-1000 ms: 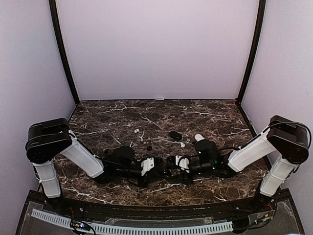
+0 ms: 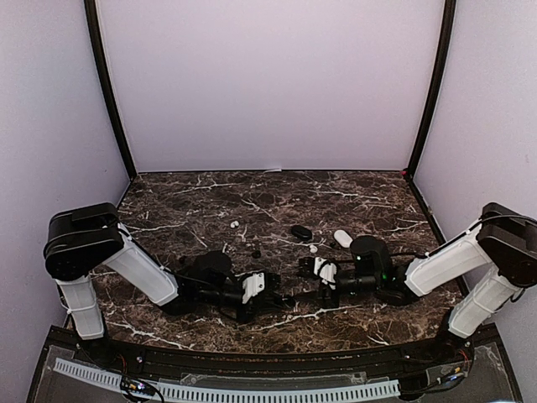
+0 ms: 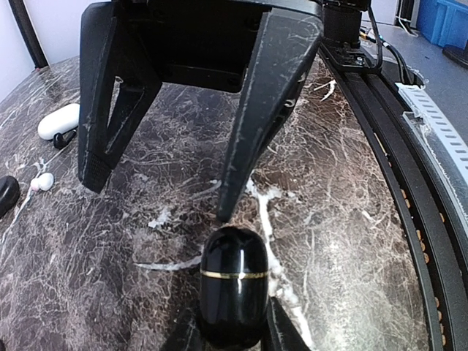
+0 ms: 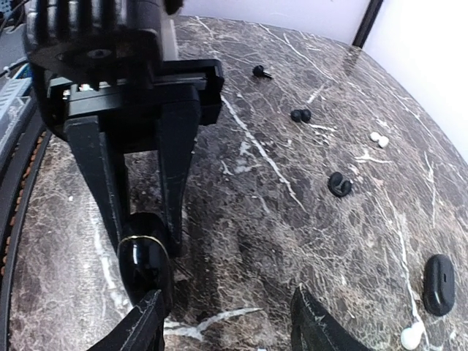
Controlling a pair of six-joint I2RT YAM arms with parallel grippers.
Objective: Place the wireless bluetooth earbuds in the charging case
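Note:
A glossy black capsule-shaped charging case with a gold seam is held low in front of me in my left gripper, which is shut on it. My right gripper stands part open above and beyond the case in the left wrist view, apart from it, with nothing between its fingers. In the right wrist view its left fingertip overlaps the case from nearer the camera. Loose earbuds lie on the marble table: black pairs and a white pair.
A dark oval case and a white case lie behind the grippers, with a small white piece near them. The table's front rail runs close by. The back of the table is mostly clear.
My right gripper and arm have drawn back to the right, away from the case in my left gripper. The left arm has stayed in place.

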